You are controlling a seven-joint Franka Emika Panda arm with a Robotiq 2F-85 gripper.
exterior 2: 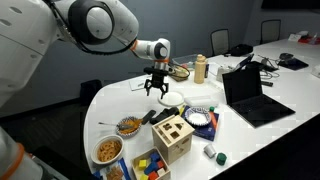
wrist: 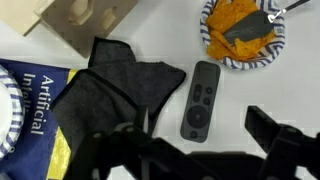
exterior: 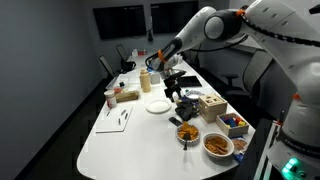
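Note:
My gripper hangs over the white table, its two dark fingers spread wide at the bottom of the wrist view and nothing held between them. Below it lies a dark remote (wrist: 201, 102), upright in that view. Left of the remote is a crumpled black cloth (wrist: 130, 78), its near end partly hidden by the left finger. A blue "Artificial Intelligence" book (wrist: 38, 105) lies further left. In exterior view 2 the gripper (exterior 2: 157, 92) is beyond the remote (exterior 2: 149, 116), near the white plate (exterior 2: 171, 99).
A light wooden box (exterior 2: 173, 143) stands beside the cloth. Toward the near side are a patterned bowl of orange food (exterior: 187, 131), a larger bowl (exterior: 217, 147) and a bin of coloured blocks (exterior: 232, 124). The table's left front (exterior: 125, 155) is bare.

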